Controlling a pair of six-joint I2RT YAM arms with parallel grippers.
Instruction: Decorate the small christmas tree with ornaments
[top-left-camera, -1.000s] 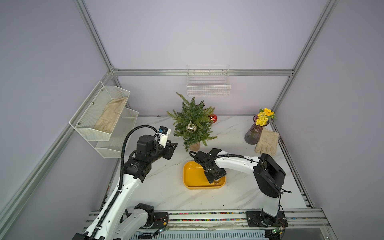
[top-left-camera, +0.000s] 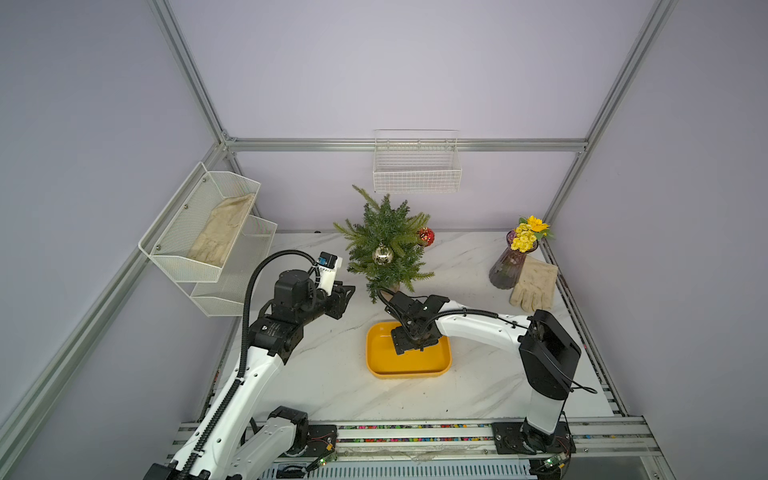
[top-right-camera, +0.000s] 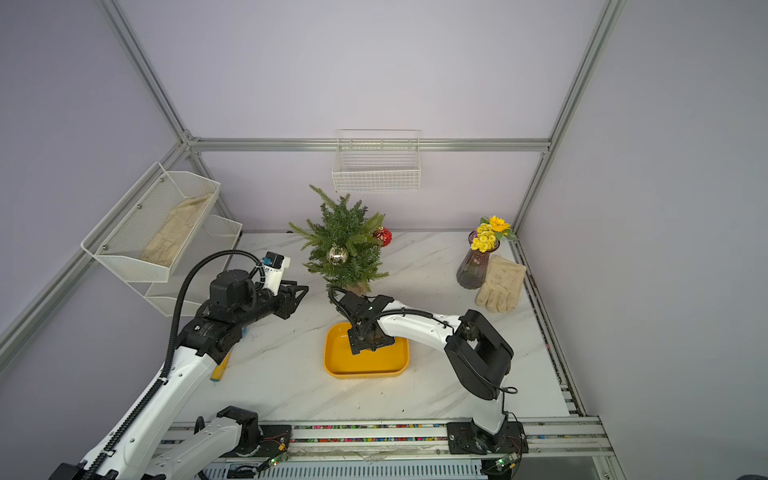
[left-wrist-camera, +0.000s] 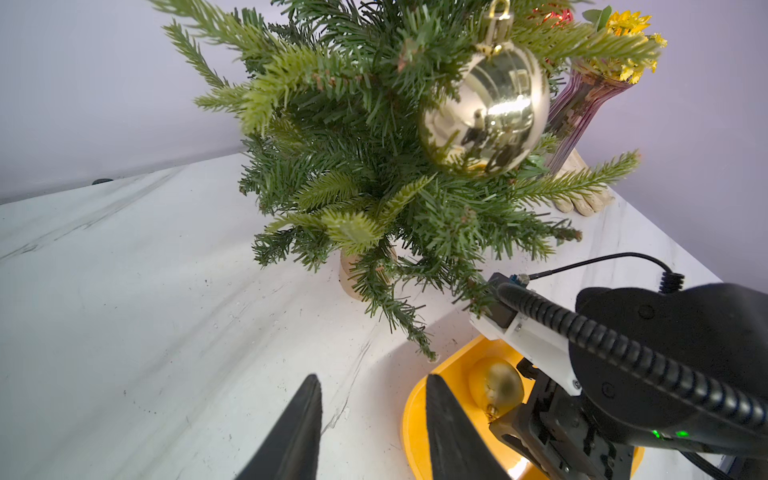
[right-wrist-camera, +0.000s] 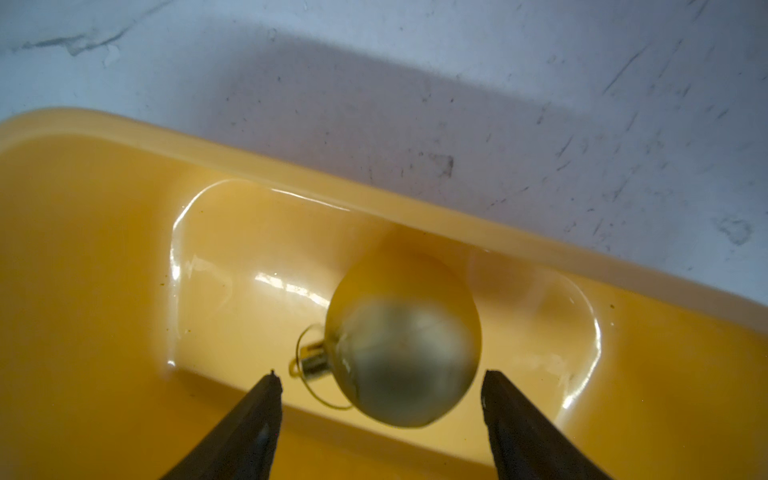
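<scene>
The small tree carries a silver-gold ball on its front and a red ball on its right. My right gripper is open above the yellow tray, its fingers either side of a gold ball lying on the tray floor with its cap to the left. My left gripper stands open at the tree's front left, with nothing between its fingers, facing the tree and the tray.
A vase of yellow flowers and a glove sit at the right. White mesh shelves hang at the left wall. The table is bare left of the tree.
My right gripper has moved leftward over the tray from its right end, where the gold ball showed beside it. The left arm looks still.
</scene>
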